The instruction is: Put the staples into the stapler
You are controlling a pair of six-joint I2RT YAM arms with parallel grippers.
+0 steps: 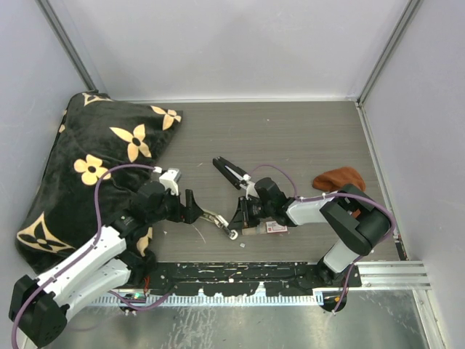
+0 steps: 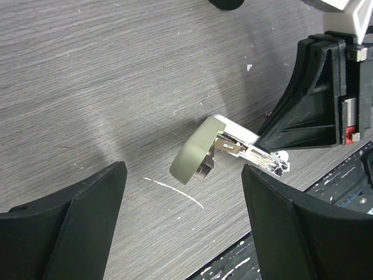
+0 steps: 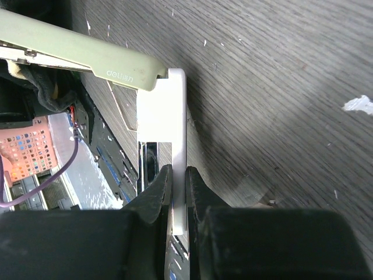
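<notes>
The stapler (image 1: pixel 219 222) stands open near the front of the table, with a pale green cover (image 3: pixel 116 63) raised from its white body (image 3: pixel 160 108). Around the white part, my right gripper is shut, one finger on each side. In the left wrist view the green cover (image 2: pixel 198 150) and the metal magazine (image 2: pixel 247 153) angle away from me. My left gripper is open, the cover end between its fingers. A small white-and-red box (image 1: pixel 275 227) lies under the right arm. Whether staples sit in the magazine, I cannot tell.
Two long black pieces (image 1: pixel 230 173) lie behind the stapler. A brown cloth (image 1: pixel 339 180) is at the right, and a dark flowered cushion (image 1: pixel 91 156) fills the left. Bare table stretches across the back.
</notes>
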